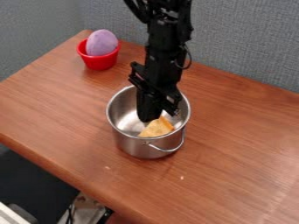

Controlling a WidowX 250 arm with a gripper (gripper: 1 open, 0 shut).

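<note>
A steel pot (135, 144) with a wire handle stands on the wooden table. Inside it lies a yellow-orange piece (156, 129). My black gripper (149, 115) reaches down into the pot from above, just over the yellow piece. Its fingertips are dark and overlap, so whether they are open or shut is unclear.
At the back left a red cup (98, 59) holds a pale purple egg-shaped object (101, 41). Grey padded walls rise behind the table (233, 149), which is clear on the right. Its left front edge drops to a dark area.
</note>
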